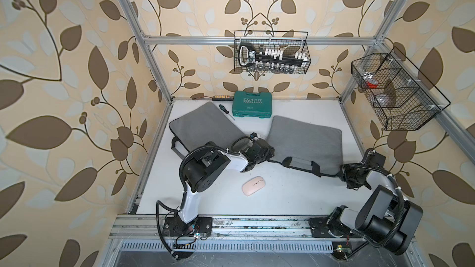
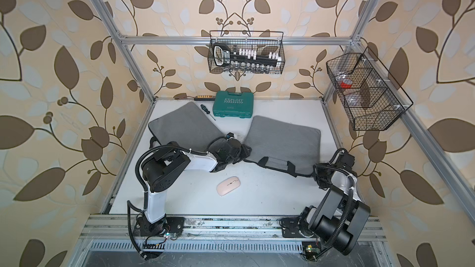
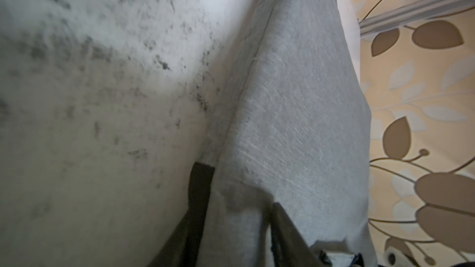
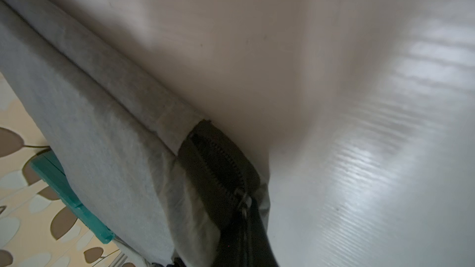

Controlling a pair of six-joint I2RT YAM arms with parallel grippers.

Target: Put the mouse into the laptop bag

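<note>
The pink mouse [image 1: 253, 185] lies on the white table in front of the bags. The grey laptop bag [image 1: 303, 143] on the right has its black zipper edge and handle facing the front. My left gripper is at that bag's near-left edge, its blurred fingers part open over the fabric; whether they touch it is unclear. My right gripper [image 1: 346, 173] is at the bag's front-right corner; in the right wrist view a zipper pull [image 4: 242, 198] shows at the bottom, where its shut fingers are hard to make out.
A second grey bag [image 1: 202, 126] lies back left. A green case [image 1: 251, 108] and screwdriver [image 1: 225, 110] lie at the back. Wire baskets [image 1: 395, 99] hang on the frame. The front table around the mouse is clear.
</note>
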